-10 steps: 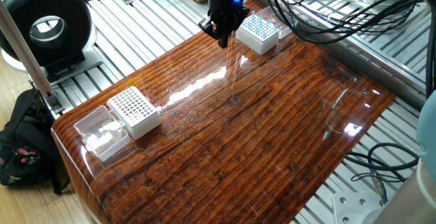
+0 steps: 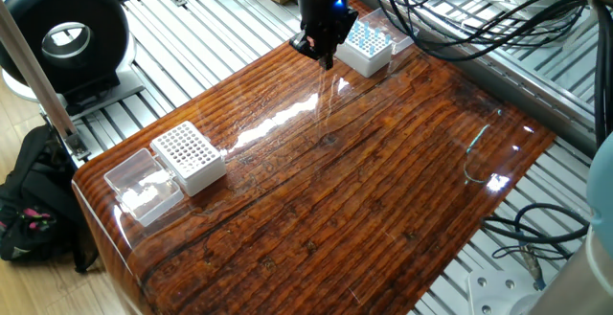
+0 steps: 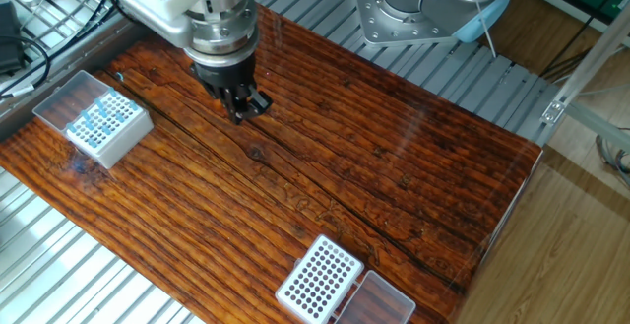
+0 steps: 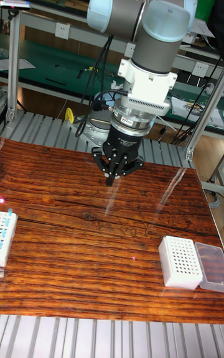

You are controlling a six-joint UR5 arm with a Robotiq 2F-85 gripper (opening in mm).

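Note:
My black gripper (image 2: 327, 63) hangs above the wooden table, clear of its surface. Its fingers come together at the tips (image 4: 111, 180), so it looks shut, and nothing shows between them. A white rack holding several blue tips (image 3: 106, 127) stands near one end of the table, its clear lid open. In view 1 this rack (image 2: 365, 49) is just right of the gripper. At the other end sits a second white rack (image 2: 190, 156) with rows of holes that look empty (image 4: 179, 260). Its clear lid (image 2: 144, 187) lies open beside it.
The middle of the wooden table (image 3: 325, 147) is bare between the two racks. Black cables (image 2: 498, 28) hang over the back right corner in view 1. Slatted metal surfaces (image 4: 99, 338) border the table.
In view 1 my gripper has shifted slightly to the right, nearer the rack with blue tips. Both racks stay where they were.

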